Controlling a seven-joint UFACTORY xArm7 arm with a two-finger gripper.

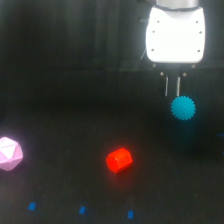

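Observation:
My gripper (172, 94) hangs under a white hand (175, 38) at the upper right of the camera view. Its two thin fingers stand apart, with nothing visible between them. Just below and slightly right of the fingertips is a round blue object (183, 108) with a toothed edge. Left of and nearer than the blue object lies a red block (119, 160) with angled faces. A many-sided pink and white object (10, 153) shows at the left edge.
Small blue marks (82, 210) dot the dark surface along the front, and another blue patch (220, 135) sits at the right edge. Around the red block the dark surface (70, 160) is clear.

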